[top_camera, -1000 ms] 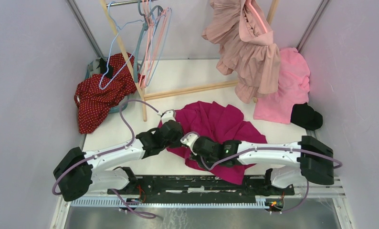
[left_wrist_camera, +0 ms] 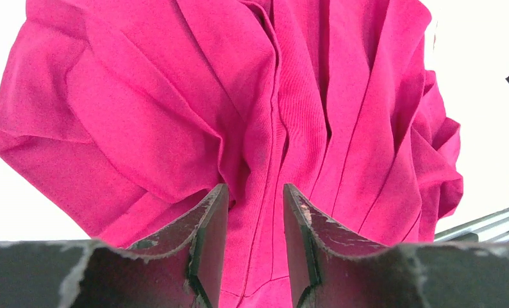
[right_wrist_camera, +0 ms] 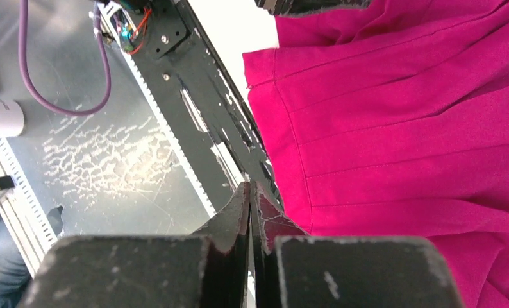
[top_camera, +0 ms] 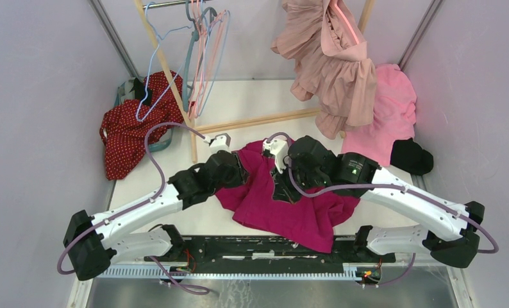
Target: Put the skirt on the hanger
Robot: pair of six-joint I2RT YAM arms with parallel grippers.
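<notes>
The magenta skirt (top_camera: 265,208) lies spread and creased on the white table, one hem corner hanging over the front edge. In the left wrist view, my left gripper stands open above the skirt's folds (left_wrist_camera: 342,128), which show between its fingers. My right gripper is shut with nothing between its fingertips. The skirt's stitched front hem (right_wrist_camera: 342,173) lies beyond and to the right of them in the right wrist view. No hanger shows at the skirt in any view; any part under the cloth is hidden.
Several empty hangers (top_camera: 207,64) hang at the rack's left, a dusty-pink garment (top_camera: 332,70) at its right. A red dotted garment (top_camera: 133,138) lies left. A pink cloth (top_camera: 390,115) and black item (top_camera: 411,157) lie right. Bare table surrounds the skirt.
My right gripper closed at the magenta skirt, but its fingers caught none of the cloth. The right arm has moved up and right, away from the front hem. The skirt's front part now lies flatter.
</notes>
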